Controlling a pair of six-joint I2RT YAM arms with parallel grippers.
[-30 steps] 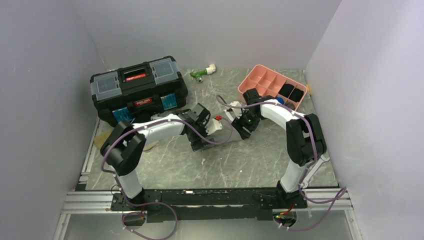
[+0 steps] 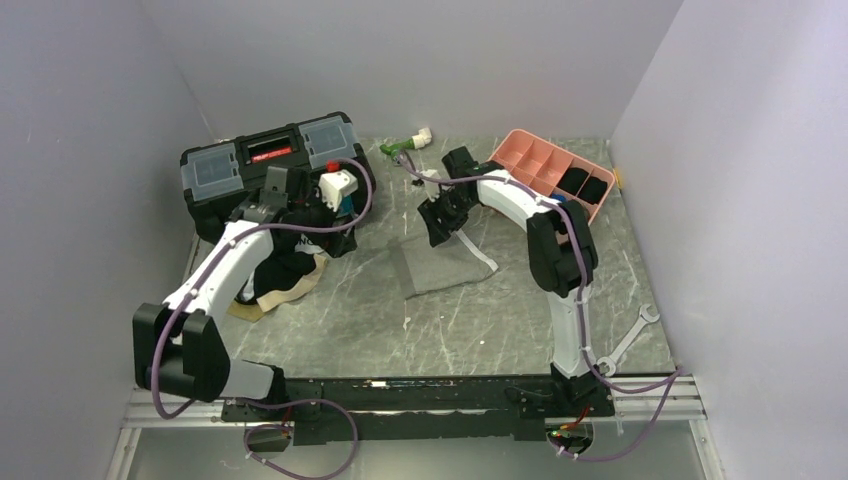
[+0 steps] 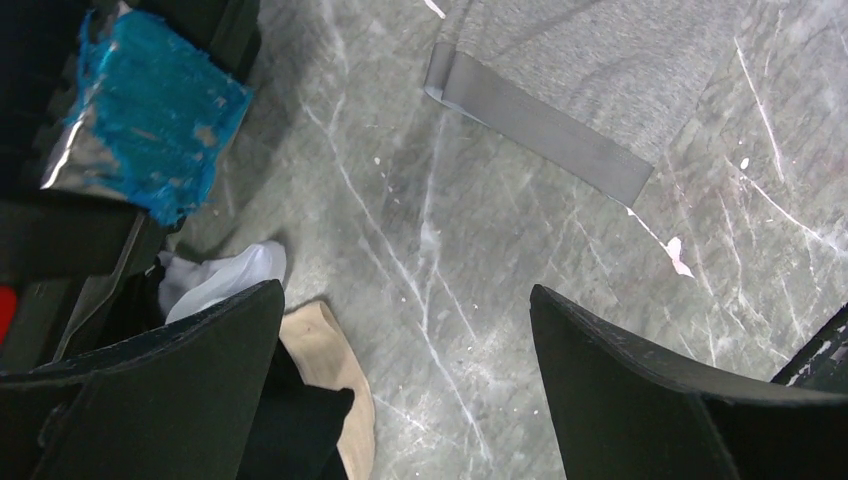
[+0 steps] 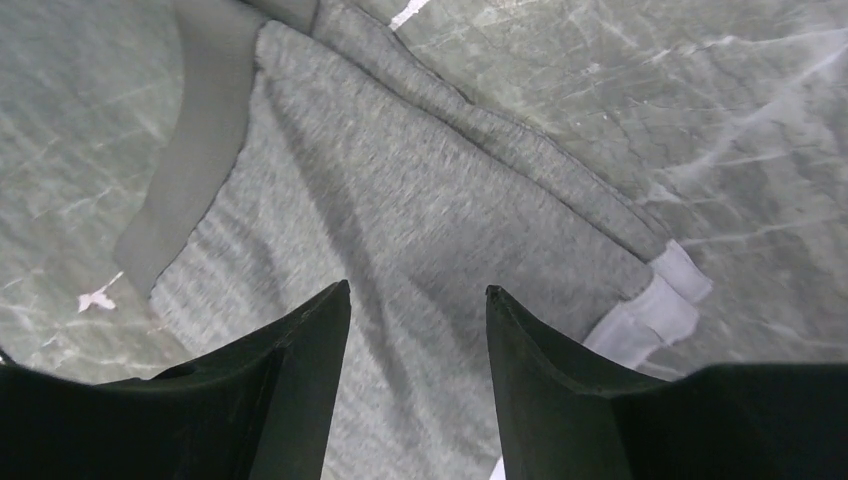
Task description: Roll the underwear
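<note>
Grey underwear (image 2: 445, 268) lies spread nearly flat on the marbled table, with a smooth grey waistband (image 3: 540, 130) along its left side and white trim (image 4: 640, 325) along its right. My right gripper is over the cloth, its fingers apart and no fabric visibly pinched between them. From above, the right hand (image 2: 440, 215) hides the cloth's upper part. Off to the left of the underwear, my left gripper stands open over bare table, beside the toolbox, with nothing between its fingers.
A black toolbox (image 2: 270, 150) stands at the back left. Black and tan clothes (image 2: 285, 280) are piled in front of it. An orange divided bin (image 2: 545, 155) sits at the back right, a wrench (image 2: 630, 342) at the right. The front middle is clear.
The left gripper has swung from the waistband side leftward to the toolbox. The right gripper has moved left and back across the cloth. The underwear appears to lie still.
</note>
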